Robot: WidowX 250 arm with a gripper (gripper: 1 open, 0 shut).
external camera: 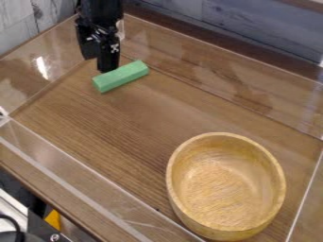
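Observation:
A black gripper (98, 52) hangs at the top left of the camera view, above and just left of a green rectangular block (120, 77) that lies flat on the wooden table. The gripper is apart from the block and looks open, with nothing visible between its fingers, though its fingertips are small and dark.
A large tan bowl (225, 216) sits at the lower right. The wooden table (113, 142) is clear between the block and the bowl. Pale walls border the table at the back and upper left, and dark cables show beyond the lower-left edge.

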